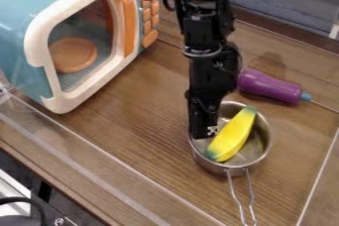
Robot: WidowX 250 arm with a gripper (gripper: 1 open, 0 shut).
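Note:
A small steel pot [255,159] with a long wire handle stands on the wooden counter, a yellow banana [235,134] lying inside it. My black gripper [205,131] points down into the left side of the pot, beside the banana. Its fingertips are dark and partly hidden, so whether anything is between them is unclear.
A light-blue toy microwave [42,43] with a tan disc [73,55] inside stands at the upper left. A purple eggplant [271,86] lies behind the pot on the right. The counter [119,141] is clear at the front left.

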